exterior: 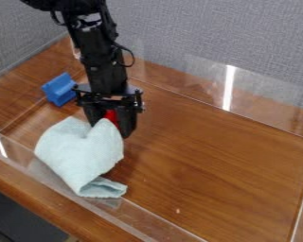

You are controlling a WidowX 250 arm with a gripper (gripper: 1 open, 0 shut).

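Note:
My black gripper (109,112) is low over the left part of the wooden table, shut on a pale mint cloth (76,159), which hangs and spreads in folds below it toward the front left. A small red object (110,115) shows just behind the cloth, partly hidden by it and the gripper. The fingertips themselves are hard to make out.
A blue block (58,89) lies at the back left. The wooden table (218,170) is clear to the right. Grey walls stand behind, and the table's edge runs along the lower left.

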